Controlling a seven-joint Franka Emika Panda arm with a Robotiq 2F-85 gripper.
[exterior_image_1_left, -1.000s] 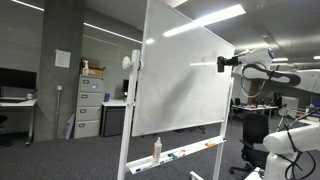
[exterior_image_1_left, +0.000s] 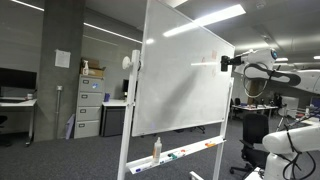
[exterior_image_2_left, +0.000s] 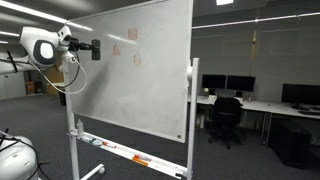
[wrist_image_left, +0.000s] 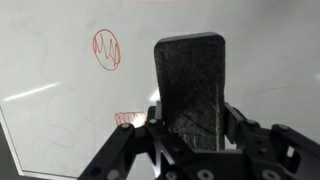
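Note:
A dark, block-shaped eraser (wrist_image_left: 190, 85) fills the middle of the wrist view, with my gripper shut on its lower part. In exterior view 2 the eraser (exterior_image_2_left: 96, 49) is upright in front of the whiteboard (exterior_image_2_left: 150, 95), at the upper left. Whether it touches the board I cannot tell. Red drawings remain on the white surface: a circle with a zigzag (wrist_image_left: 106, 49) and a hatched patch (wrist_image_left: 130, 118) partly hidden by the fingers. Exterior view 2 shows several small red marks (exterior_image_2_left: 132, 33) right of the eraser.
Along the board's lower edge runs a tray (exterior_image_1_left: 190, 152) with markers and a spray bottle (exterior_image_1_left: 157, 150). White posts (exterior_image_2_left: 192, 120) hold the board at its sides. Desks with monitors (exterior_image_2_left: 240, 85) and an office chair (exterior_image_2_left: 228, 110) stand behind.
The eraser and gripper have shifted slightly to the right in exterior view 1, staying near the board's upper right edge. The board and tray look the same.

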